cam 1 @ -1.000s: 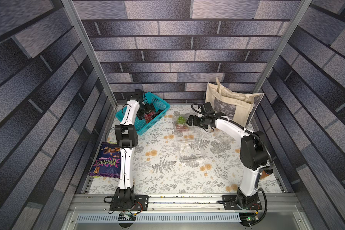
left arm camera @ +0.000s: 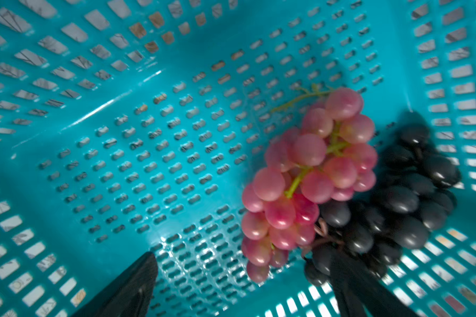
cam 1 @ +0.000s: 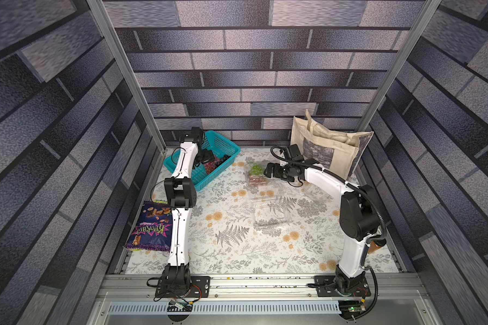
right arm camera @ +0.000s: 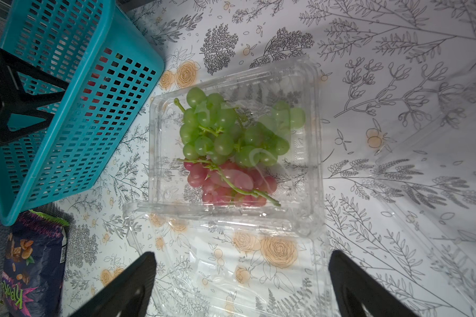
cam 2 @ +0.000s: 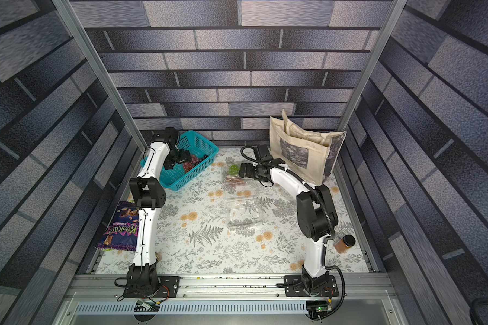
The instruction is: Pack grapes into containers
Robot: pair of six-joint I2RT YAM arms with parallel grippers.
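Note:
In the left wrist view, red grapes (left arm camera: 306,158) and dark grapes (left arm camera: 402,206) lie side by side in the turquoise basket (left arm camera: 90,174). My left gripper is over the basket with its fingers wide apart; part of the dark bunch sits behind one fingertip. The right wrist view shows a clear lidded container (right arm camera: 161,153) with its lid (right arm camera: 227,259) folded open. Green grapes (right arm camera: 222,132) and red grapes (right arm camera: 230,185) rest inside it. Above this container hangs my right gripper, open and empty. The container's clear lid lies nearer the front of the table.
A beige cloth bag (cam 1: 330,146) stands at the back right. A purple snack packet (cam 1: 150,227) lies left, beside the left arm. Near the right arm's base is a dark-capped jar (cam 2: 344,243). The front middle of the table is clear.
My left gripper has shifted slightly within the basket area, its fingers now drawn a little closer to the arm. The right arm and the containers have stayed in place.

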